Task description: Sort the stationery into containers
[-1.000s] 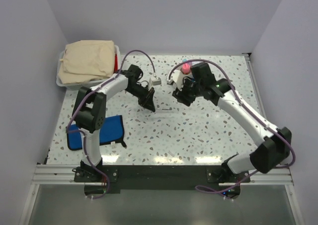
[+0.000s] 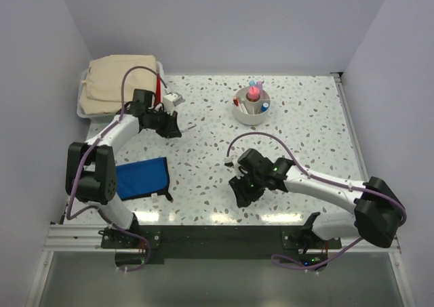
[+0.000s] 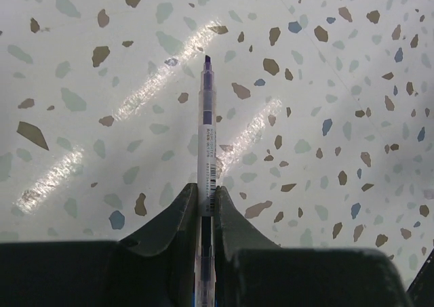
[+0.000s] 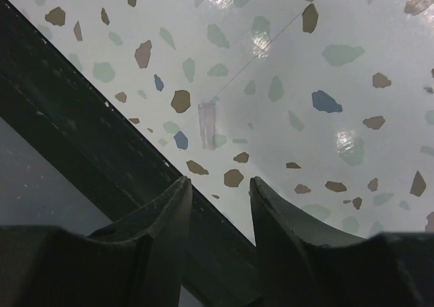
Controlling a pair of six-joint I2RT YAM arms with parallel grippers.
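Note:
A slim clear-barrelled pen with a dark purple tip (image 3: 207, 141) is pinched in my left gripper, its tip pointing away over the table. From above, that gripper (image 2: 179, 133) hangs above the table, between the blue pouch (image 2: 141, 179) and the white bin (image 2: 83, 104). My right gripper is part open over the front table edge, nothing between its fingers. In the top view the right gripper (image 2: 239, 198) is right of centre. The round white holder (image 2: 251, 118) at the back contains several pens and a pink item (image 2: 253, 92).
Beige cloth (image 2: 119, 78) and a red item (image 2: 159, 90) lie in the white bin. On the table near the front edge is a faint translucent strip (image 4: 207, 125). The right side of the table is clear.
My left gripper has travelled left with the pen, toward the white bin. The right gripper has come away from the round holder to the front of the table.

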